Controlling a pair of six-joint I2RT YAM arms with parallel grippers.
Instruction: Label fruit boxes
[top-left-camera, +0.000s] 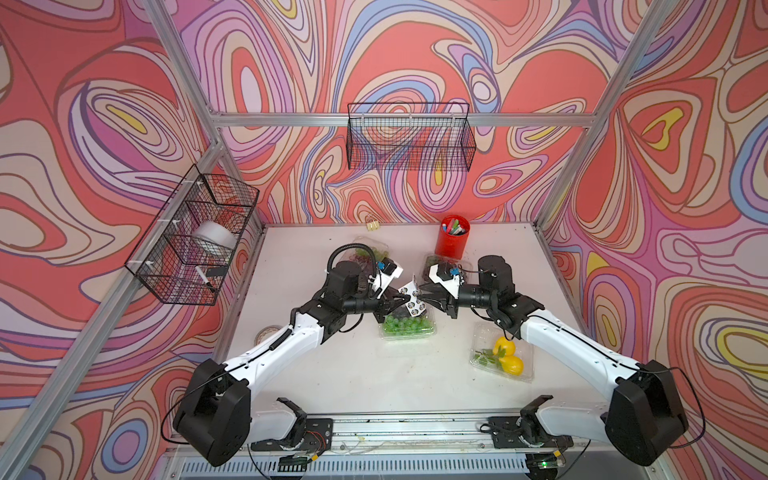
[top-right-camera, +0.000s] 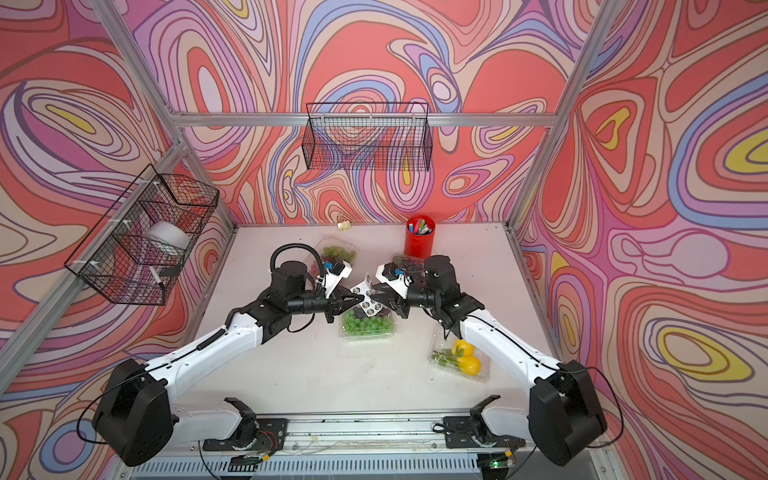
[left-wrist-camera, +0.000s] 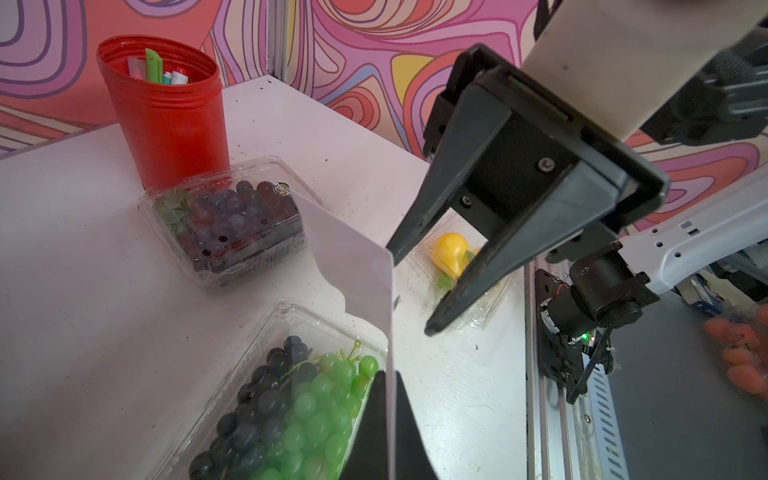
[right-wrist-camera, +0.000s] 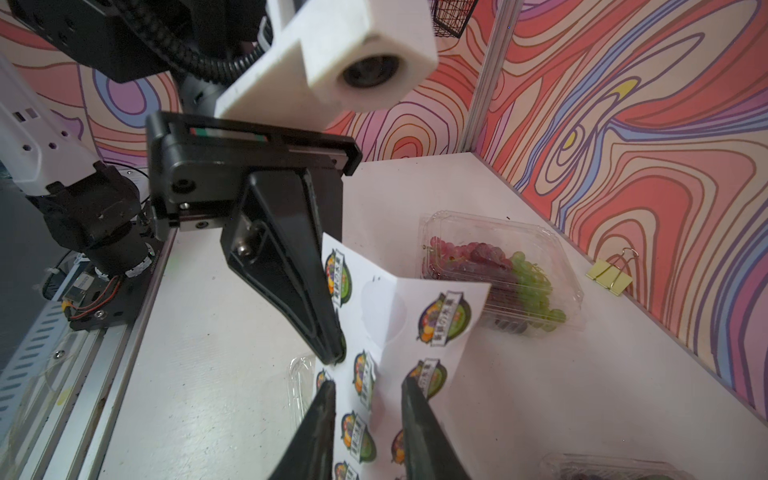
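Observation:
My left gripper is shut on the sheet of fruit labels (right-wrist-camera: 428, 320), a white, creased sheet with several round printed stickers. It holds the sheet upright above the table. Facing it from the right is my right gripper (top-right-camera: 384, 297), open, its fingertips close to the sheet's edge; whether they touch it is hard to tell. Below the sheet lies a clear box of green and dark grapes (left-wrist-camera: 308, 408). Another box of dark grapes (left-wrist-camera: 232, 212) sits behind, a box of red and green grapes (right-wrist-camera: 496, 272) at back left, and a box with yellow peppers (top-left-camera: 509, 356) at front right.
A red bin (top-left-camera: 453, 240) with pens or markers stands at the back. A yellow binder clip (right-wrist-camera: 610, 276) lies by the rear edge. Wire baskets (top-left-camera: 409, 144) hang on the back and left frame. The front middle of the table (top-left-camera: 384, 376) is bare.

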